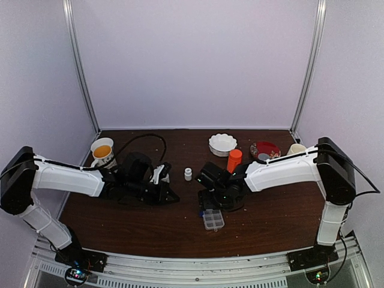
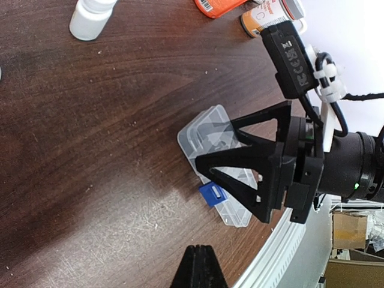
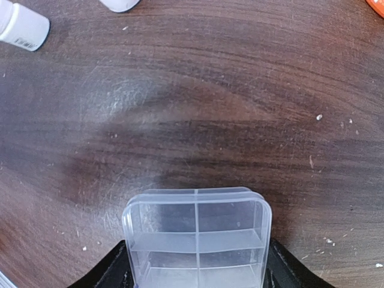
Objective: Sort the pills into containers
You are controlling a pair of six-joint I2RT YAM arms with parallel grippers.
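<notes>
A clear compartment pill case point(image 1: 213, 221) with a blue piece point(image 2: 212, 194) at its side is near the table's middle front. My right gripper point(image 1: 207, 204) has its fingers spread on either side of the case; in the right wrist view the case point(image 3: 197, 234) fills the gap between them. Whether they press on it cannot be told. My left gripper is shut, nothing showing between its fingertips, and hangs left of the case. A white pill bottle point(image 1: 188, 174) stands behind, between the two arms.
An orange bottle point(image 1: 234, 160), a white fluted bowl point(image 1: 223, 144) and a red bowl point(image 1: 266, 150) are at the back right. Mugs point(image 1: 102, 151) stand at the back left. Front left of the table is clear.
</notes>
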